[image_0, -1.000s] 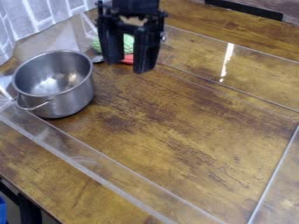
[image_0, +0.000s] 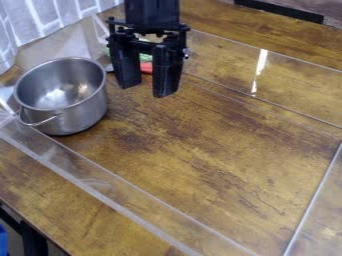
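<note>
The black gripper (image_0: 146, 76) hangs over the wooden surface at the upper middle, its two fingers spread apart with open space between them. It is just right of a steel pot (image_0: 60, 95) with a wire handle. Behind the gripper, small red and green items (image_0: 147, 64) show in part; their shape is mostly hidden by it.
Clear plastic sheets or walls edge the tray area at left and right. A crumpled clear bag and white curtain (image_0: 34, 25) are at the upper left. The middle and right of the wooden surface (image_0: 227, 160) are bare.
Over the last second the gripper has come lower in the view, covering more of the red and green items. The pot has not moved.
</note>
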